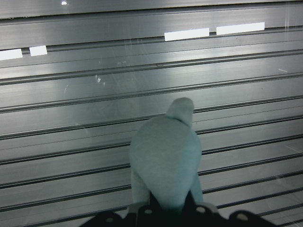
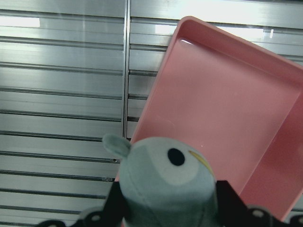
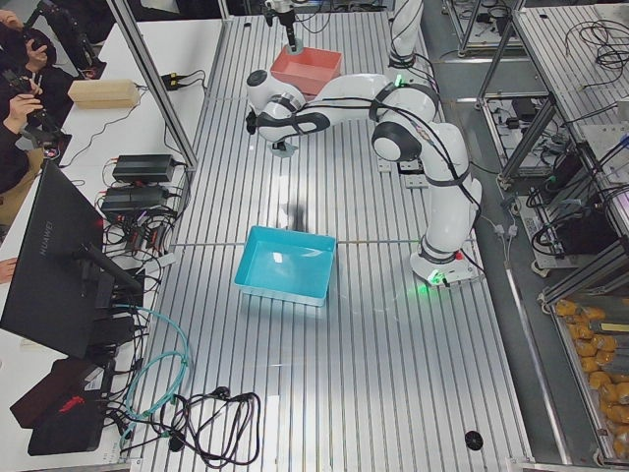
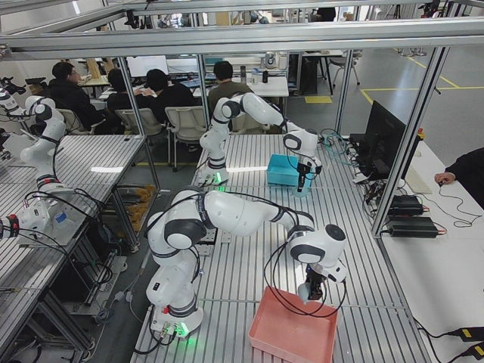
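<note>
In the left wrist view my left gripper is shut on a pale blue-green plush toy [image 1: 163, 151], held over bare slatted table. In the right wrist view my right gripper is shut on a pale teal plush toy [image 2: 161, 189] with a dark eye, over the near side of a pink bin [image 2: 222, 104]. A cyan bin [image 3: 285, 265] stands on the table in the camera left view; the camera right view shows one arm over that end and the other over the pink bin.
The metal table has much bare slatted surface between the bins. Coiled cables [image 3: 216, 423] lie at the near end in the camera left view, beside a monitor [image 3: 64, 261]. Metal frame posts [image 4: 404, 181] line the edge.
</note>
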